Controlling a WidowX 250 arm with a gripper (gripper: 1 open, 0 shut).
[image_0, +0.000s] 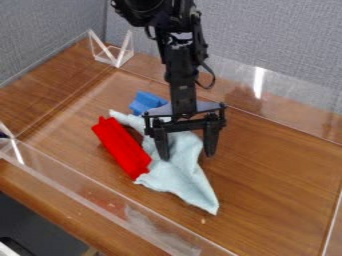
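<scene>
My black gripper (185, 135) hangs at the centre, its two fingers apart over a crumpled white cloth (183, 183) on the wooden table. Whether any cloth is held between the fingers is unclear. A red block (119, 147) lies along the cloth's left side. Behind the gripper, to the left, is a blue object (147, 101), partly hidden by the arm.
The wooden table (273, 195) is mostly clear on the right and at the back left. A white frame-like object (110, 52) stands at the back left corner. Clear panels edge the table.
</scene>
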